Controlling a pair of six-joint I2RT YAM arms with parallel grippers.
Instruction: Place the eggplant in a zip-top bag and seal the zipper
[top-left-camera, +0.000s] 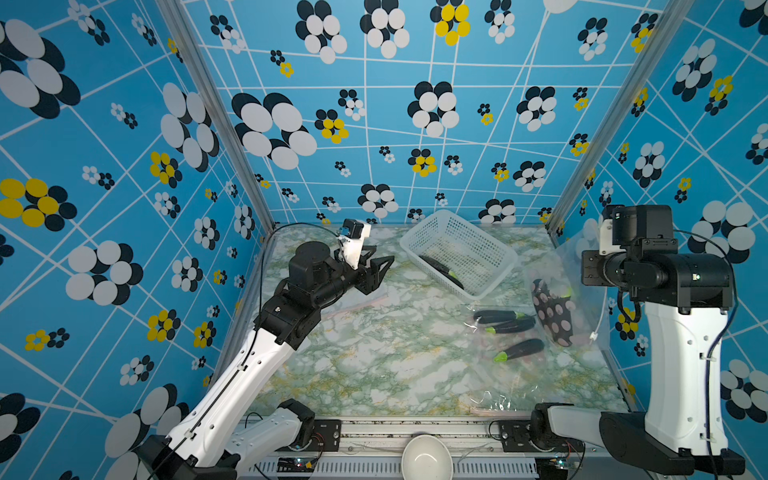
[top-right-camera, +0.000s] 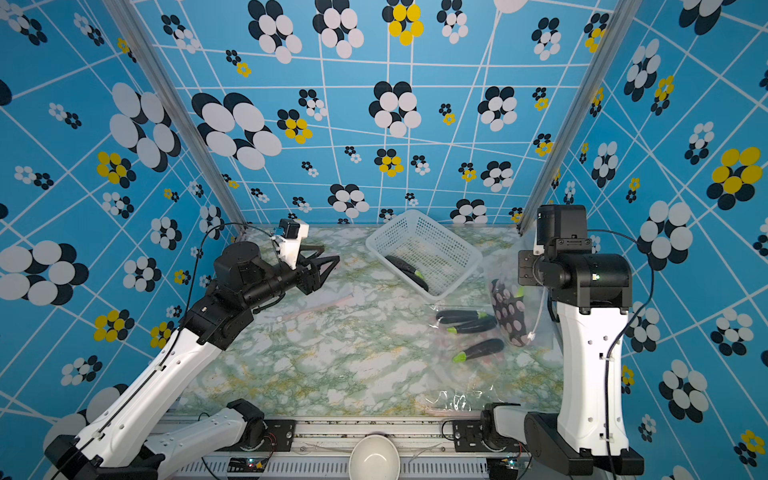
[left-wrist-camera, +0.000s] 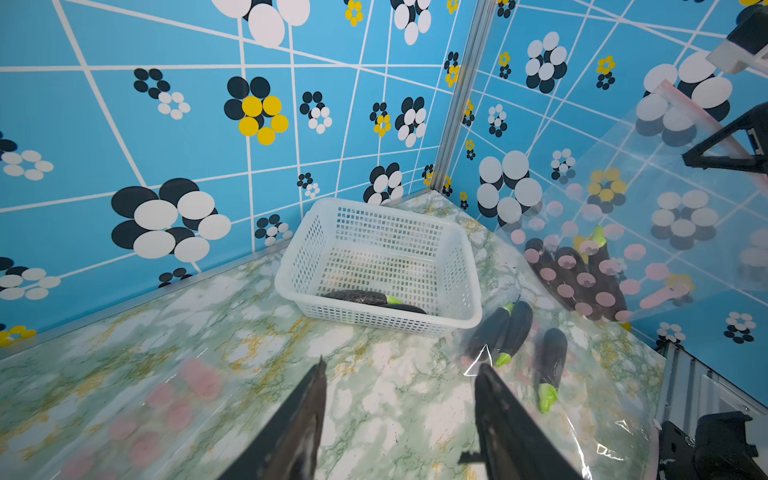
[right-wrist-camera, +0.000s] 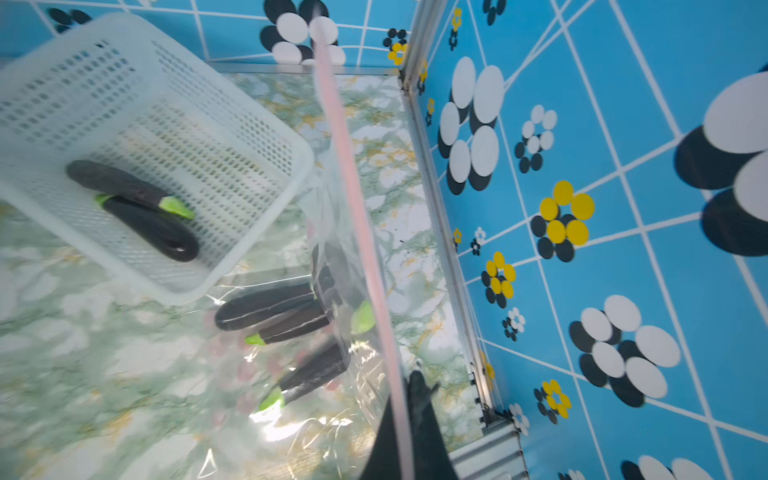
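Observation:
My right gripper is raised at the right side, shut on the pink zipper strip (right-wrist-camera: 352, 184) of a clear bag (left-wrist-camera: 608, 256), which hangs with eggplants showing through its dotted film. My left gripper hangs open over the left of the table, nothing between its fingers. A clear bag (left-wrist-camera: 176, 408) lies flat below it. Three eggplants (top-left-camera: 520, 349) lie inside another clear bag at the right of the table. Two more eggplants (right-wrist-camera: 148, 228) lie in the white basket (top-left-camera: 504, 256).
The basket stands at the back right of the centre, near the back wall. The front middle of the table (top-right-camera: 336, 352) is clear. Patterned walls border the table on the sides and back.

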